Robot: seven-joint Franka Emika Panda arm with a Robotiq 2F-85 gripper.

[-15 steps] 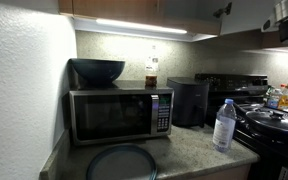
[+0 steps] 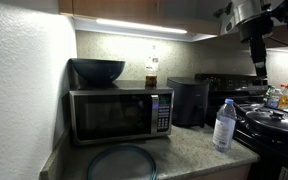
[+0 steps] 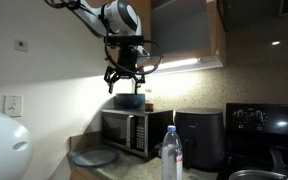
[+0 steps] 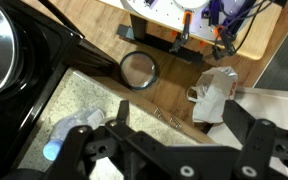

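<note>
My gripper appears in the wrist view with its two black fingers set wide apart and nothing between them. In exterior view 1 the gripper (image 2: pixel 260 65) hangs at the upper right, above the stove and well clear of the counter. A clear water bottle (image 2: pixel 225 126) with a blue cap stands upright at the counter's front right. On the microwave (image 2: pixel 114 115) are a dark bowl (image 2: pixel 96 71) and a bottle with amber contents (image 2: pixel 152 70). A dark round plate (image 2: pixel 122 162) lies on the counter in front of the microwave.
Right of the microwave stands a black air fryer (image 2: pixel 187 101). A lidded pan (image 2: pixel 275 123) sits on the stove, with several bottles (image 2: pixel 284 96) behind it. Overhead cabinets (image 2: pixel 149 12) bound the space above. Bare counter (image 2: pixel 187 151) lies between plate and water bottle.
My arm has come in from the right edge of exterior view 1 and moved left, bringing the gripper into view. The objects on the counter have not moved.
</note>
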